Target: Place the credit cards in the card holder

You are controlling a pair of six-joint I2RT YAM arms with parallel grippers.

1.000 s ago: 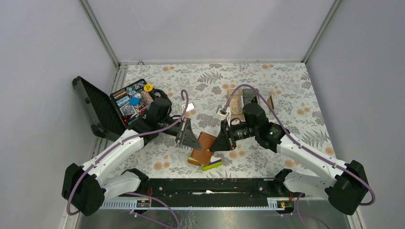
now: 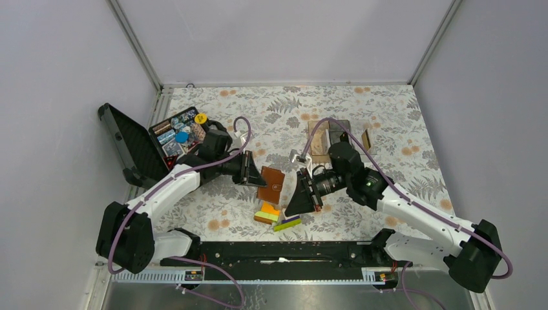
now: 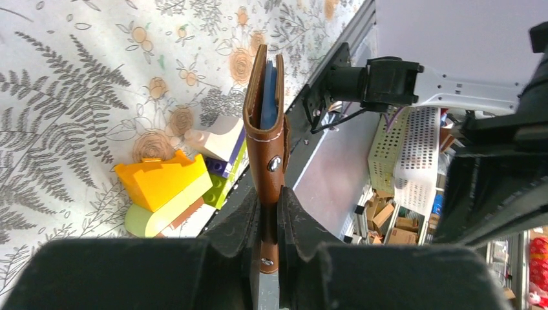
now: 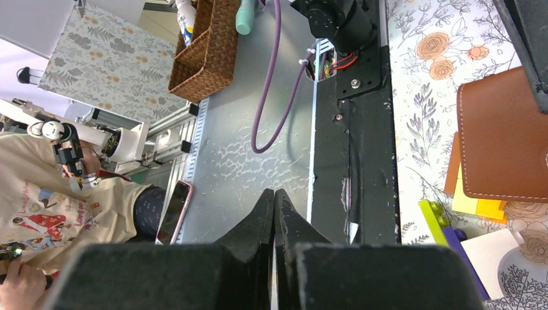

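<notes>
A brown leather card holder (image 2: 271, 184) is pinched upright in my left gripper; its snap button and a blue edge inside the slot show in the left wrist view. In the right wrist view its flat side (image 4: 504, 142) appears at the right. My right gripper is shut with nothing visible between its fingers, just to the right of and below the holder in the top view. I cannot tell whether any loose cards are on the table.
Colourful blocks (image 2: 267, 213) lie on the floral mat near the front edge. An open black case (image 2: 132, 145) is at the back left, and a box (image 2: 316, 129) at the back right, partly behind my right arm. The back middle is clear.
The card holder has moved up and left with my left gripper, uncovering the blocks. My right gripper is now apart from the holder, having shifted slightly right and down.
</notes>
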